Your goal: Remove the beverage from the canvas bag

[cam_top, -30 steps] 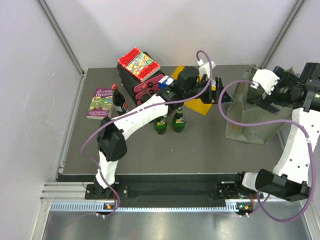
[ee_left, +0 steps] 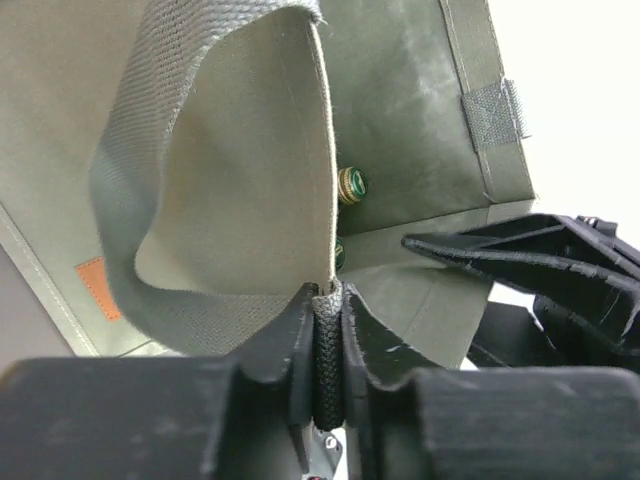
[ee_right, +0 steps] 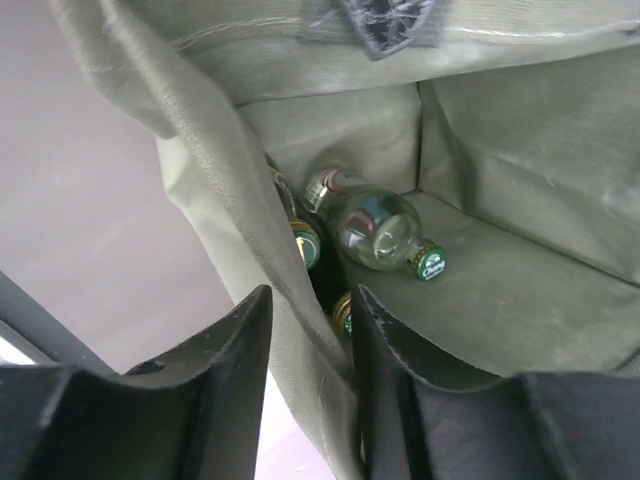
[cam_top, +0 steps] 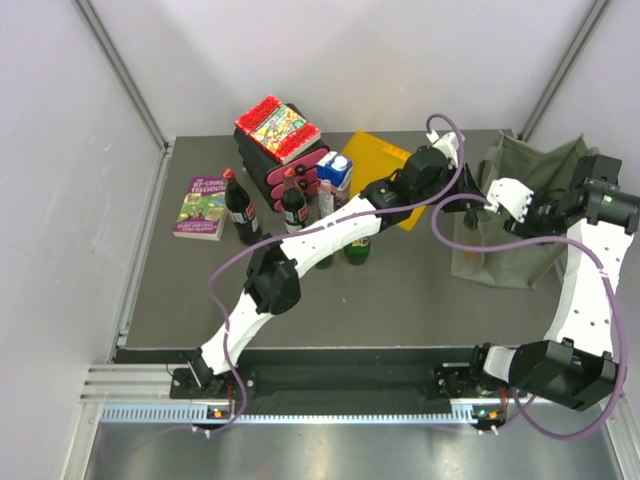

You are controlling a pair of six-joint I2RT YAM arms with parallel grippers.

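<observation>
The olive canvas bag stands at the table's right. My left gripper has its fingers close around the bag's strap edge at the left rim; whether they have closed on it is unclear. My right gripper is low over the other rim, a fold of canvas between its fingertips, its grip unclear. Inside the bag lie a clear bottle with a green cap and darker bottles partly hidden by the fold. In the left wrist view two bottle caps show behind the strap.
Several bottles, a carton, a yellow board, books and a stacked dark case with a red book fill the left and back of the table. The front middle is clear.
My left gripper has moved right onto the bag's edge. My right arm has shifted slightly downward in the top view at the bag.
</observation>
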